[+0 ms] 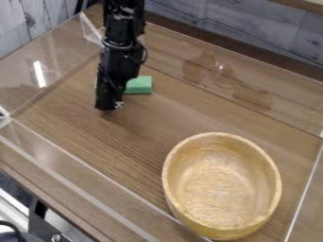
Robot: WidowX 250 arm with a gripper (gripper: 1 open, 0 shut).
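The black robot arm reaches down from the top of the camera view to my gripper (109, 104), low over the wooden table at the left of centre. Just behind it and to its right lies a green block (139, 84), partly hidden by the arm. The gripper looks shut, and I see nothing clearly held in it, though its fingertips are small and dark.
A round cream bowl (222, 180) rests at the front right. The wooden table (89, 161) is clear in the middle and back right. Its left edge runs along the lower left, with cables beyond.
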